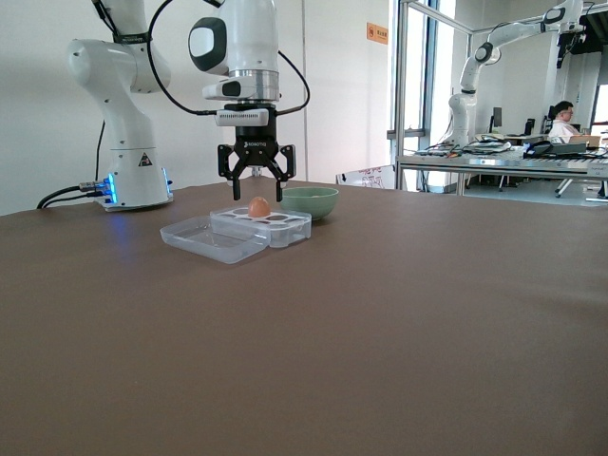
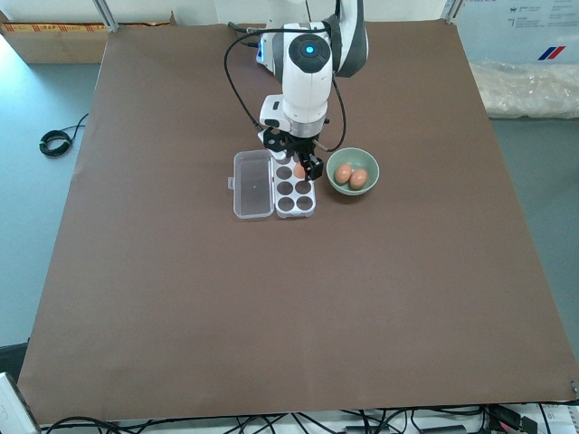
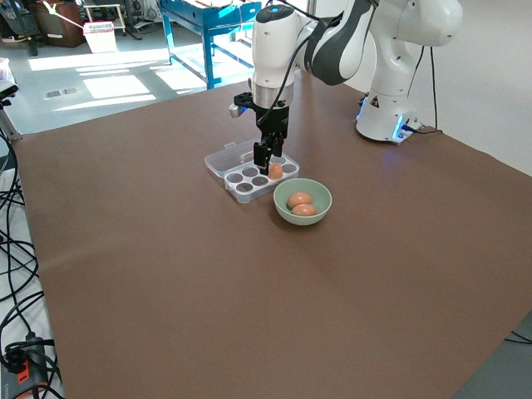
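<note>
An egg carton [image 2: 295,199] with round wells lies on the brown table, its clear lid [image 2: 253,185] folded open beside it. One brown egg [image 1: 259,208] rests in the carton. A green bowl [image 3: 302,191] next to the carton holds two brown eggs [image 3: 302,209]. My black gripper [image 1: 256,190] hangs over the carton near that egg, fingers spread apart, nothing between them visible above the carton. In the left view the gripper partly hides the carton's egg and upper wells.
The bare brown tabletop [image 2: 298,307] is clear in front and to the sides. The arm's base [image 1: 133,180] stands at the table's back. Cables lie beyond the table's edges.
</note>
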